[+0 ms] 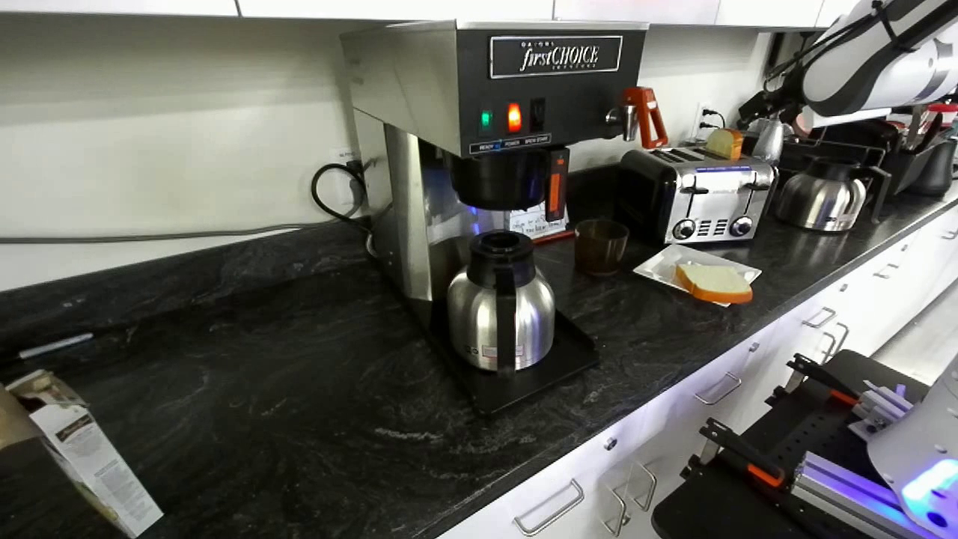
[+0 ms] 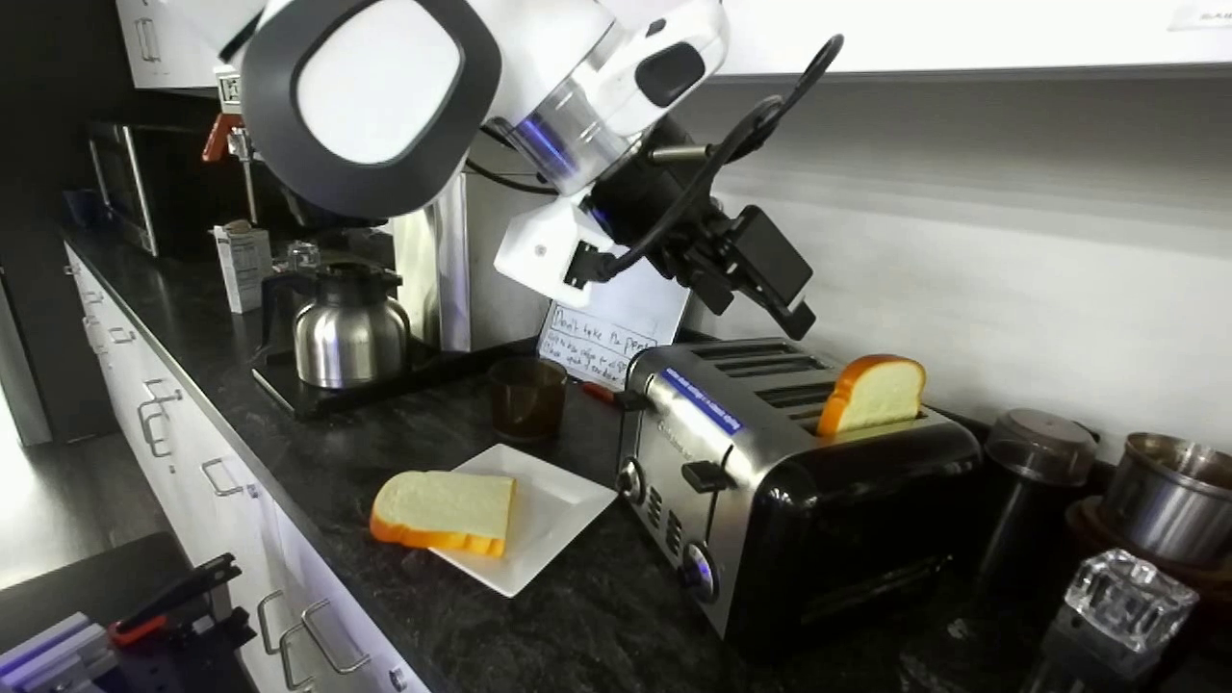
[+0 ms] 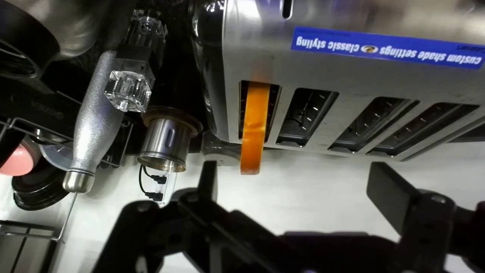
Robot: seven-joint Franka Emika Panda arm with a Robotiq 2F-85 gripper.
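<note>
A slice of bread (image 2: 875, 395) stands upright in an end slot of the steel toaster (image 2: 739, 462), its upper part sticking out; the other slots look empty from the wrist. A second bread slice (image 2: 448, 508) lies flat on the white square plate (image 2: 566, 504), overhanging its edge. My gripper (image 2: 757, 312) is above the toaster, apart from the bread. In the wrist view its fingers (image 3: 391, 198) are spread wide with nothing between them, and the slotted bread (image 3: 255, 123) shows beyond them, left of centre.
A coffee maker (image 1: 404, 81) with a steel carafe (image 1: 516, 314) stands along the counter. A brown cup (image 2: 526, 398) sits between it and the toaster. A metal pot (image 2: 1178, 468) and a clear-topped grinder (image 2: 1120, 612) crowd the toaster's other side. The wall is close behind.
</note>
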